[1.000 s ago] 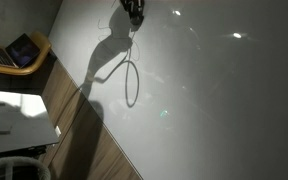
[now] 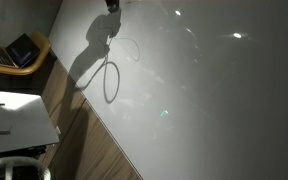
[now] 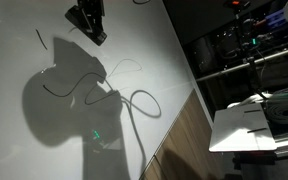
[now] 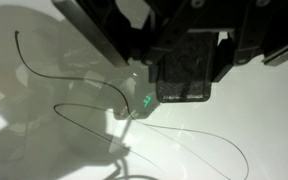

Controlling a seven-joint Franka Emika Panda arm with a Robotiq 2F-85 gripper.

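My gripper appears shut on a small black block, seen between the dark fingers in the wrist view. In exterior view 2 the gripper hangs above a pale, glossy table; in exterior view 1 only a small part of it shows at the top edge. A thin cable lies loosely curved on the tabletop, apart from the gripper, with one dark end at the left of the wrist view. The block's far side is hidden.
The white table is largely bare, with bright reflections and a small green glint. Broad arm shadows, including a ring-shaped one, fall across it. Beyond its edge stand a chair with a laptop and a white side table.
My gripper has moved left and up toward the top edge of exterior view 1, mostly out of frame. Its shadow, with the ring shape, has shifted left too.
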